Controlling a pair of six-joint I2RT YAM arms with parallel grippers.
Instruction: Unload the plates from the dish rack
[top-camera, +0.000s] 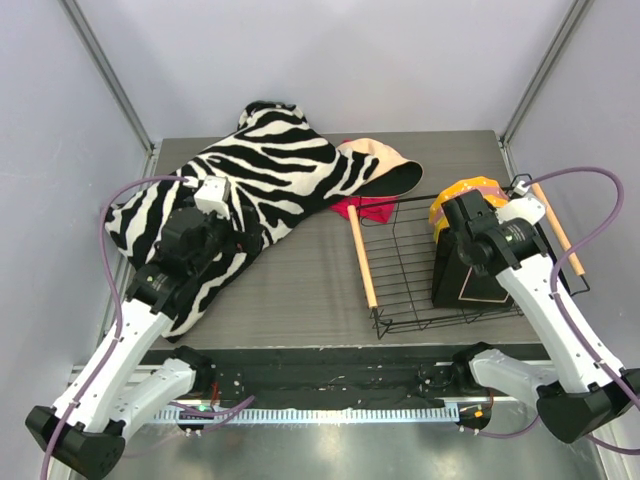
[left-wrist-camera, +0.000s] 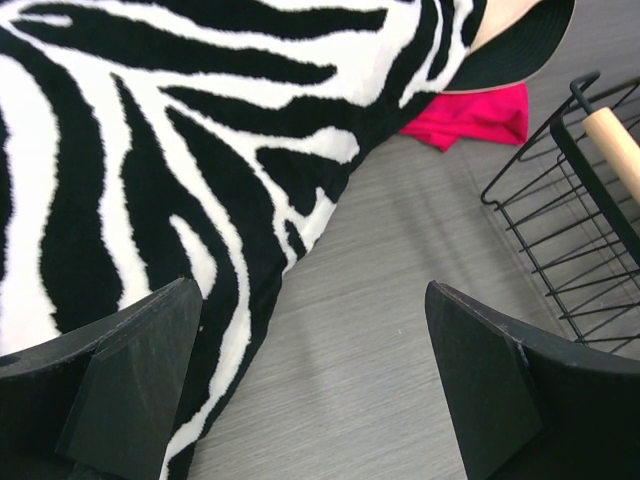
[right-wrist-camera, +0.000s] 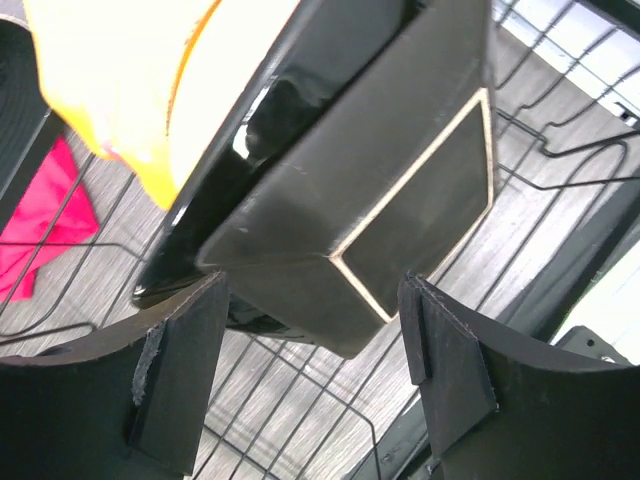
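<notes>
The wire dish rack (top-camera: 400, 280) with wooden handles stands on the right of the table. In it stand black square plates (right-wrist-camera: 400, 210) beside a yellow patterned item (top-camera: 460, 190) with a pale rim. My right gripper is over these plates, fingers apart, nothing clearly held between them. My left gripper hangs open over the zebra-striped cloth and bare table, left of the rack.
A zebra-striped cloth (top-camera: 270, 160) covers the back left. A red cloth (top-camera: 372, 212) and a tan-and-black piece (top-camera: 390, 165) lie behind the rack's left end. Bare table (top-camera: 300, 290) is clear between cloth and rack.
</notes>
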